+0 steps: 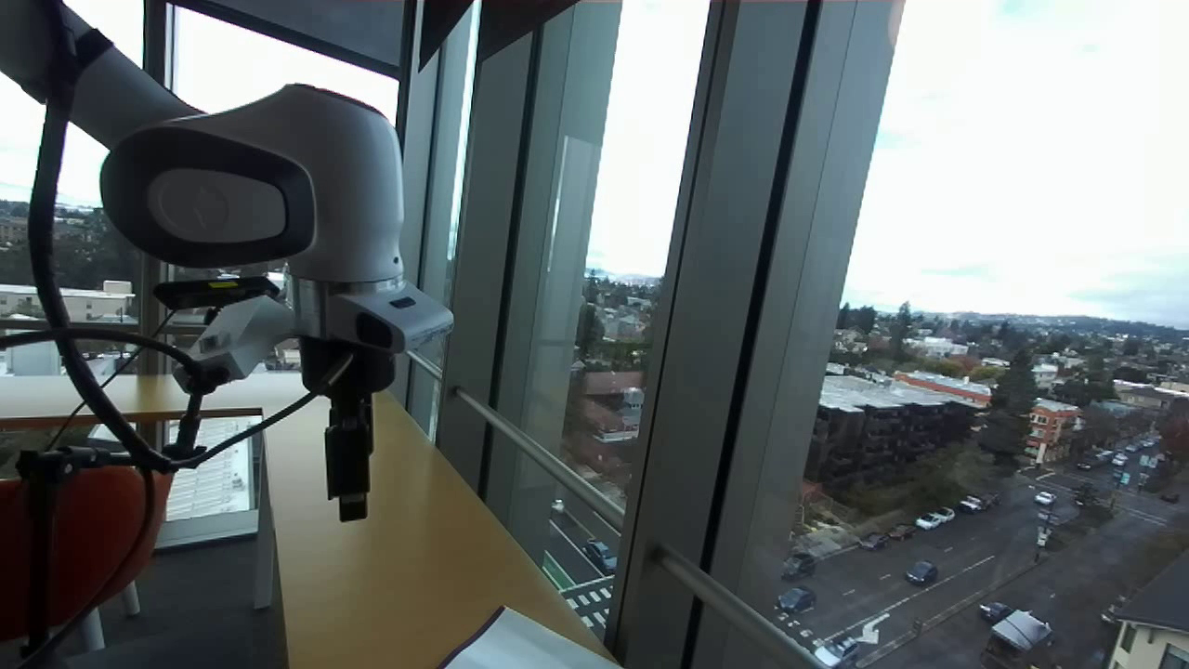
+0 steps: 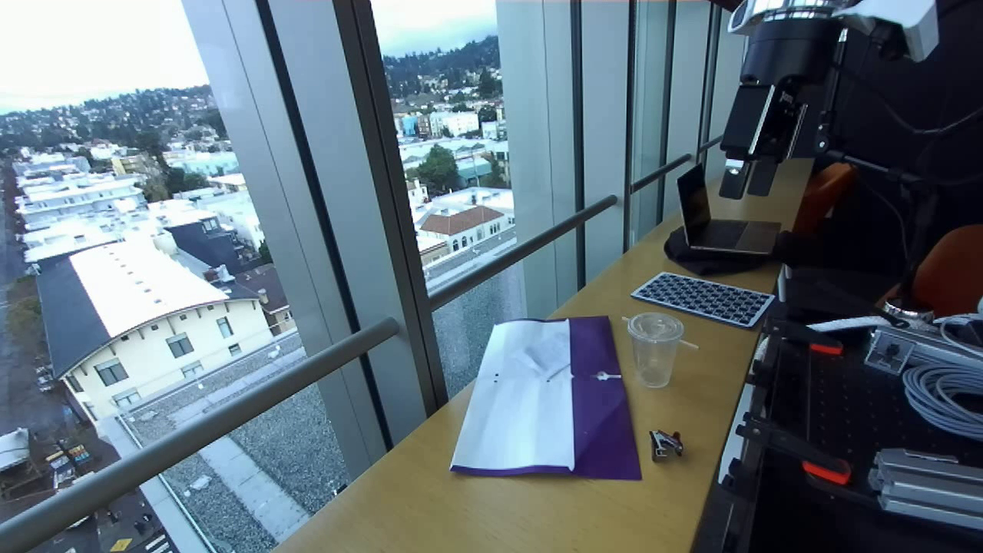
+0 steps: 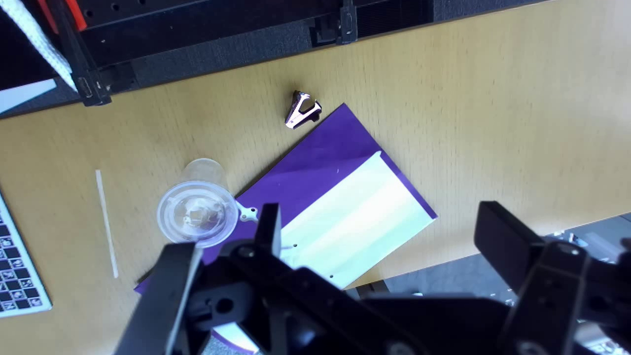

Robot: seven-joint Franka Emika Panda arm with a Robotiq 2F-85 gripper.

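Observation:
Above the wooden table, my gripper is open, its fingers wide apart with nothing between them. In exterior view 2 this gripper (image 2: 747,180) hangs high at the upper right, well clear of the table. A clear lidded plastic cup (image 2: 654,355) stands upright beside a purple folder (image 2: 610,433) holding white paper. Near the folder's corner lies a small metal staple remover (image 3: 302,110). On the cup's other side is a thin white straw-like strip (image 3: 106,225). The cup (image 3: 198,214) overlaps the folder's edge in the wrist view.
A white-framed calibration board (image 2: 705,298) and an open laptop (image 2: 733,235) occupy the table farther back. Metal rails (image 2: 525,250) and windows border one side. Along the other runs a black equipment surface with clamps (image 2: 827,471) and coiled cable (image 2: 954,396). Bare table (image 3: 532,100) surrounds the staple remover.

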